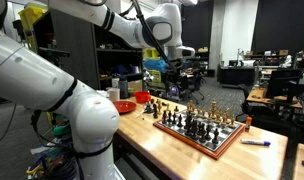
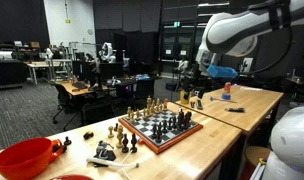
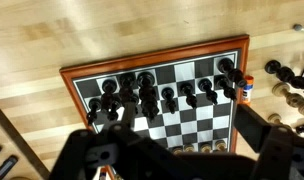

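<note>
A chessboard (image 1: pixel 207 132) with a brown wooden border lies on the light wooden table, with dark pieces (image 3: pixel 190 98) along one side and light pieces (image 2: pixel 152 103) along the opposite side. My gripper is above the board, pointing down, well clear of the pieces. In the wrist view its dark fingers stand wide apart at the lower edge, so it is open, and no piece shows held between them. They cover part of the board's lower side.
Several loose chess pieces (image 3: pixel 290 85) stand off the board. A red bowl (image 2: pixel 27 158) sits near the table's edge. An orange-labelled small bottle (image 3: pixel 248 88) stands beside the board, and a blue marker (image 1: pixel 255 142) lies farther off. Bare tabletop (image 3: pixel 172 30) borders the dark side.
</note>
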